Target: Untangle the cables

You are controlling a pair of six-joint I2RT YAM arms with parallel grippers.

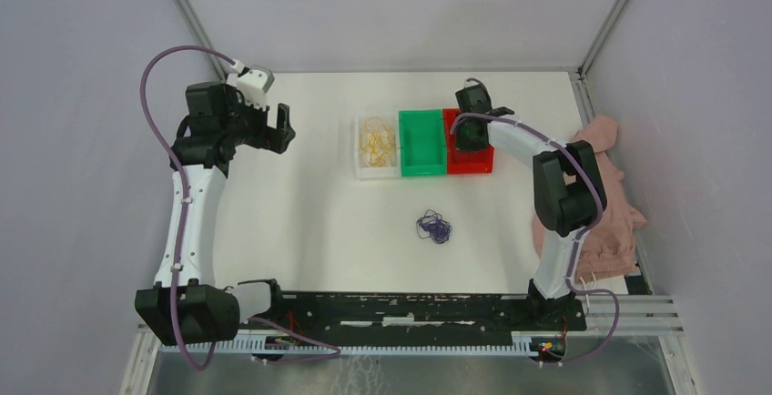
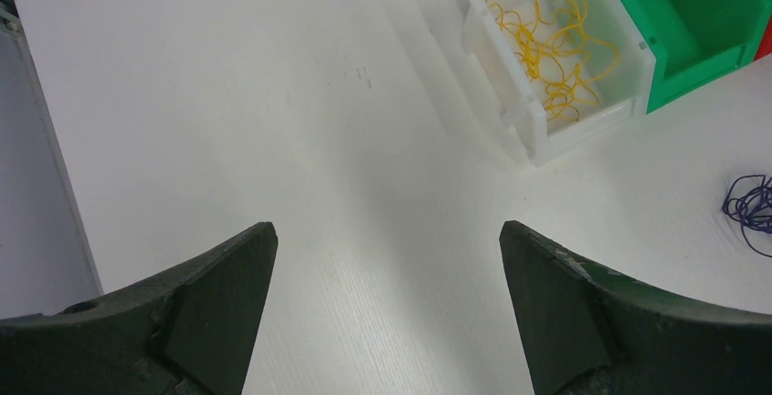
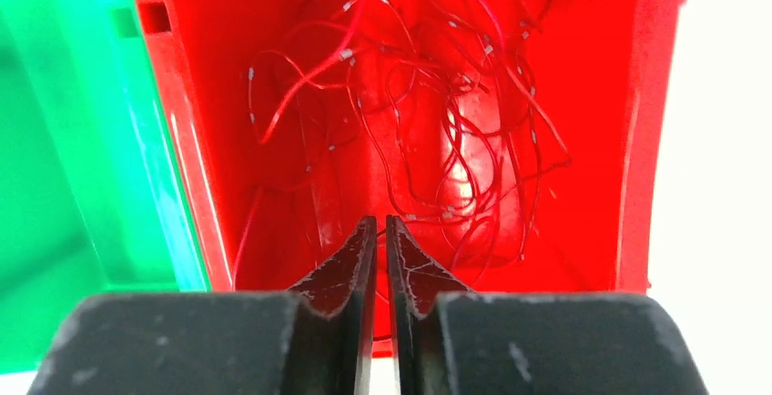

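Note:
Red cables lie loose and tangled in the red bin. My right gripper is over that bin, its fingertips very close together among the cables at the bin's lower half; whether it holds a strand is unclear. A bundle of dark blue cable lies on the table, and yellow cables fill part of the white bin. My left gripper hangs open over the left of the table, its two fingers empty in the left wrist view.
An empty green bin stands between the white and red bins. A pink cloth lies along the right edge. The table is clear at the left and front.

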